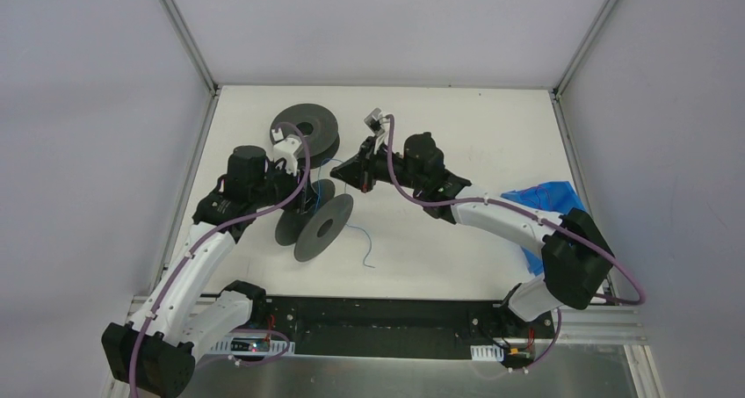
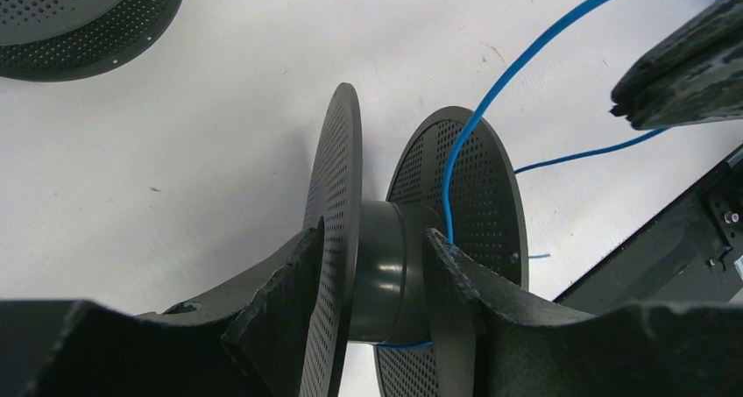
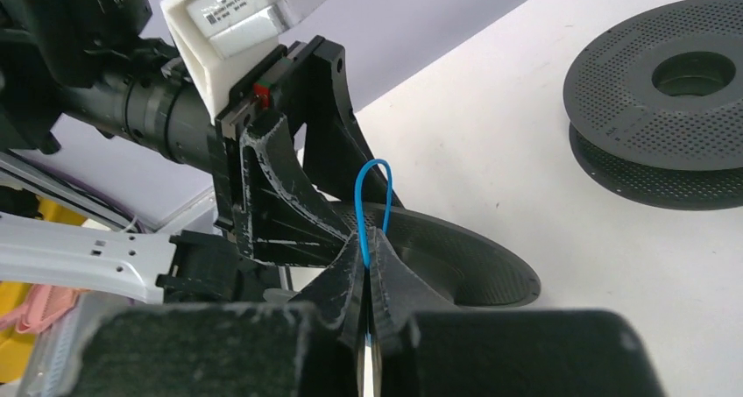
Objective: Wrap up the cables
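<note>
A dark spool (image 1: 336, 222) stands on its edges, with its perforated flanges upright. In the left wrist view, my left gripper is part open around one flange (image 2: 335, 165). One of its fingers is outside that flange and the other lies between the flanges, beside the drum (image 2: 377, 270). The blue cable (image 2: 526, 57) rises in an arc from the spool towards the right gripper. My right gripper is shut on the blue cable (image 3: 361, 200), which loops above its fingertips. From there a loose tail (image 1: 369, 250) trails on the table.
Behind the standing spool, a second dark spool (image 1: 288, 124) lies flat. A blue cloth or bag (image 1: 546, 199) rests at the table's right edge, under the right arm. The white table (image 1: 457, 108) is bare at the back right and front centre.
</note>
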